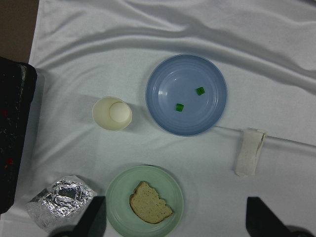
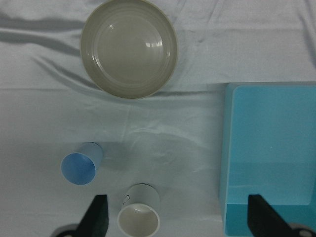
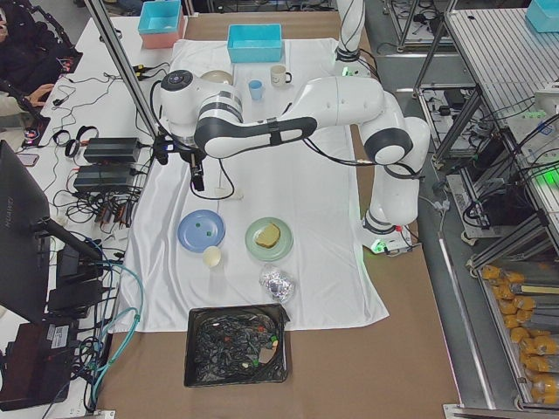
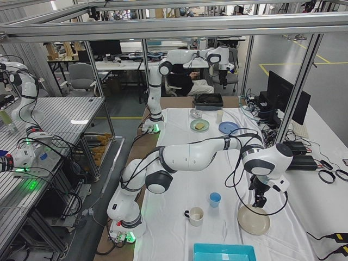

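Observation:
My left gripper is open above the blue plate (image 1: 185, 79), which holds two green pieces, and the green plate (image 1: 116, 197) with a bread slice (image 1: 149, 205). A cream cup (image 1: 112, 113), crumpled foil (image 1: 66, 197) and a pale cloth strip (image 1: 250, 153) lie nearby. My right gripper is open above the other end of the table, where a beige plate (image 2: 129, 49), blue cup (image 2: 79, 165) and white mug (image 2: 139, 212) stand.
A blue bin (image 2: 266, 128) stands beside the mug. A black tray (image 3: 236, 375) lies beyond the foil. The middle of the white tablecloth (image 3: 323, 192) is largely clear; monitors and cables line one long side.

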